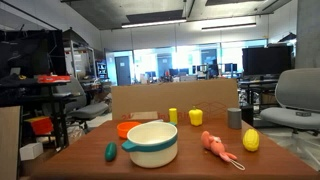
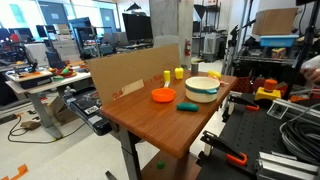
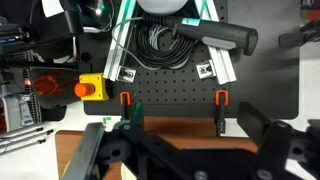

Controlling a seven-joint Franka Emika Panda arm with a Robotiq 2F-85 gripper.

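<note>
My gripper is open in the wrist view, its dark fingers spread wide at the left and right with nothing between them. Below it lies a black perforated plate, with the brown table edge along the bottom. On the table, a white pot with a teal band [image 1: 152, 148] stands near the front. A dark green item [image 1: 111, 152] lies left of it, and an orange bowl [image 1: 126, 128] is behind. To the right are a red-orange toy [image 1: 217, 147] and a yellow lemon-like item [image 1: 251, 139]. The gripper cannot be made out in either exterior view.
A grey cup [image 1: 234, 118] and two yellow items [image 1: 173, 116] stand toward the back, before a brown upright board [image 2: 140, 75]. Coiled cable [image 3: 158, 45], a dark-handled tool [image 3: 225, 35] and a red-buttoned yellow box [image 3: 90, 87] surround the plate. The table's near left corner is bare.
</note>
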